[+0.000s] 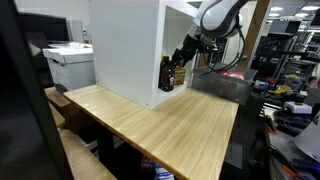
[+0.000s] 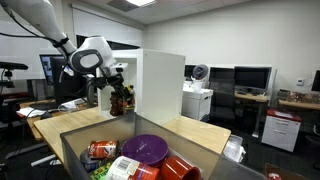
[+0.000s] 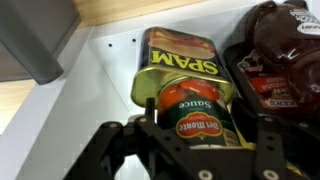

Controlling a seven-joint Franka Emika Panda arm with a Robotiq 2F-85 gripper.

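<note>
In the wrist view a red Del Monte sauce can point(image 3: 199, 112) stands in the white cabinet, between the fingers of my gripper. The fingers are part open, one on each side of the can, and I cannot tell whether they touch it. A blue and yellow SPAM can point(image 3: 182, 52) sits right behind it. A dark brown bottle point(image 3: 280, 50) stands close on the right. From outside, the gripper point(image 1: 183, 53) reaches into the open side of the white cabinet point(image 1: 130, 45), where the items are small and partly hidden.
The cabinet's white wall point(image 3: 65, 105) runs along the left in the wrist view. Bare wooden table point(image 1: 165, 130) lies in front of the cabinet. A grey bin point(image 2: 75, 122) in the foreground holds several cans and a purple round item point(image 2: 146, 149).
</note>
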